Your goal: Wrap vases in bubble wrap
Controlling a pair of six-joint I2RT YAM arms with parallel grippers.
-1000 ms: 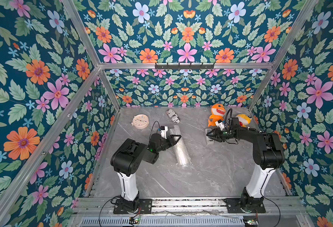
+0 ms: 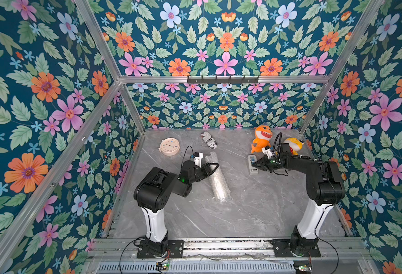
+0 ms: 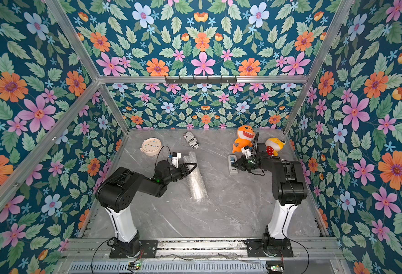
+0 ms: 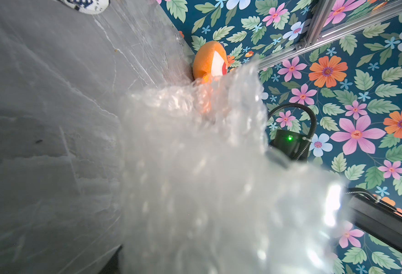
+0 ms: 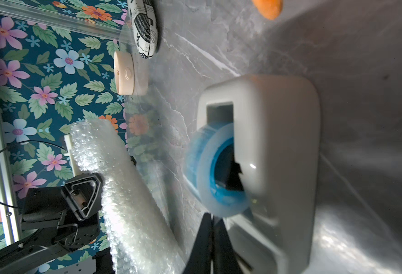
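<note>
In the left wrist view, a bubble-wrapped roll fills the middle and hides most of the fingers. My left gripper is shut on this roll, which runs lengthwise over the table in the top views. Beside the tape dispenser, my right gripper is shut, its dark fingers together with nothing seen between them. The dispenser is pale grey-white and carries a blue tape roll. The fingertips are just below that roll in the right wrist view; the tape end is outside them, too blurred to trace.
An orange shark plush and a yellow plush sit behind the right arm. A black-and-white patterned object and a round cream clock are at the back left. Grey tabletop lies bare at the front.
The right gripper has shifted slightly beside the dispenser. Its fingers closed next to the blue tape roll but missed the tape end. The left gripper and roll have barely moved.
</note>
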